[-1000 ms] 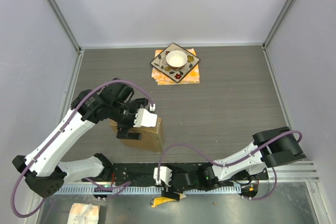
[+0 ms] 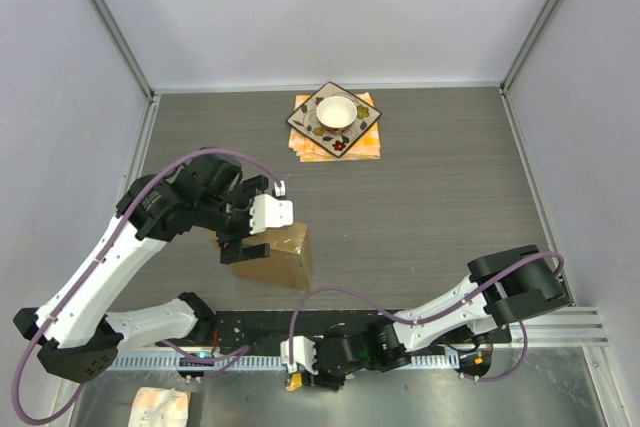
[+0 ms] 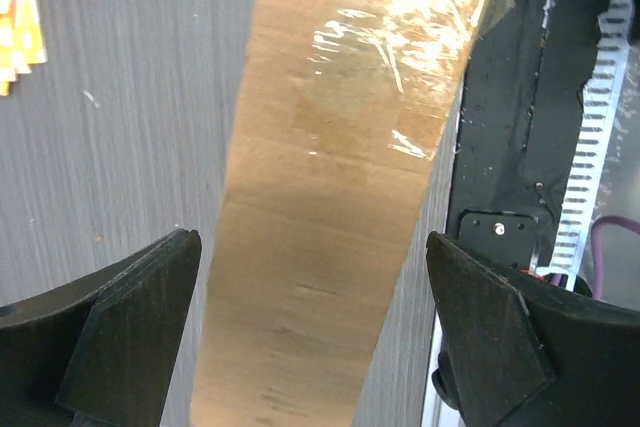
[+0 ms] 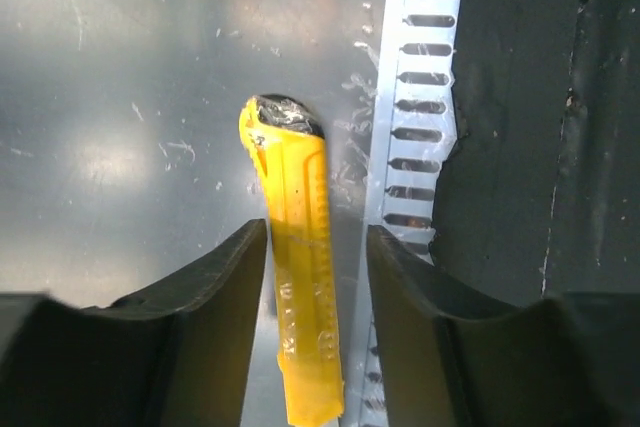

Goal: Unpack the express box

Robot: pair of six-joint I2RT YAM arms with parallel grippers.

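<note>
The cardboard express box [image 2: 278, 266], wrapped with clear tape, stands at the left front of the table. My left gripper [image 2: 245, 223] is over it, open; in the left wrist view the box [image 3: 315, 187] lies between and below its fingers. My right gripper [image 2: 310, 372] is off the table's front edge, above a yellow box cutter [image 4: 300, 277], which lies on a grey metal surface beside a slotted white rail [image 4: 412, 137]. In the right wrist view its fingers straddle the cutter's body, part open; contact cannot be told.
A patterned plate [image 2: 306, 119] with a white bowl [image 2: 336, 109] rests on an orange checked cloth [image 2: 365, 149] at the back. The middle and right of the table are clear. A folded cloth [image 2: 158, 410] lies at the front left, off the table.
My right gripper has shifted a little left and down over the yellow cutter, now covering more of it in the top view. The left gripper has risen or drawn back slightly.
</note>
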